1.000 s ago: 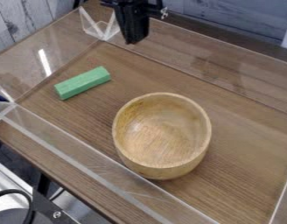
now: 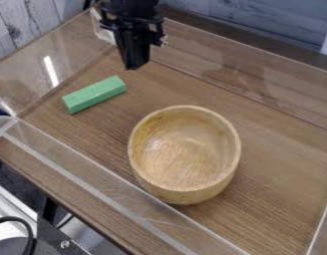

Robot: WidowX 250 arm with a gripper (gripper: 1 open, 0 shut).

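Observation:
The black gripper [image 2: 132, 52] hangs over the back left of the wooden surface, shut, with nothing visible between its fingers. A green rectangular block [image 2: 95, 94] lies on the wood below and to its left. A wide, empty wooden bowl [image 2: 183, 153] stands right of the block, nearer the camera.
The wooden floor [image 2: 270, 129] is clear to the right and behind the bowl. Clear plastic walls [image 2: 33, 149] run along the left and near edges. A black cable [image 2: 23, 221] lies outside at the lower left.
The gripper has moved down in the view and slightly left, nearer the green block. The block and bowl have not moved.

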